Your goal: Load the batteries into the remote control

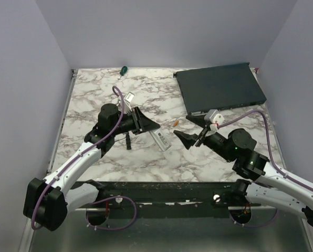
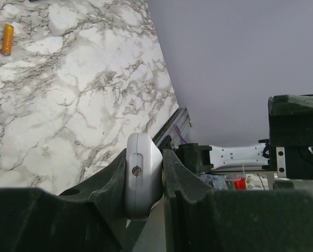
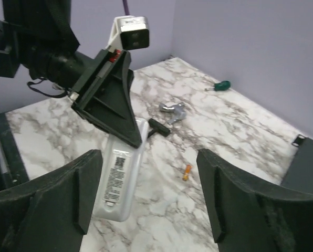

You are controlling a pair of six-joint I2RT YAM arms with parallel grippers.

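Observation:
My left gripper (image 1: 148, 125) is shut on the white remote (image 1: 160, 139) by its end, holding it over the marble table (image 1: 198, 163); the left wrist view shows that end (image 2: 143, 176) between the fingers. In the right wrist view the remote's printed label faces up. My right gripper (image 1: 184, 128) is open, apart from the remote to its right, with nothing between its fingers. A small orange battery (image 1: 176, 123) lies on the table beyond the remote.
A dark flat panel (image 1: 219, 86) covers the back right. A green screwdriver (image 1: 123, 71) lies at the back left, and a dark tool (image 1: 128, 140) lies by the left arm. The front right of the table is clear.

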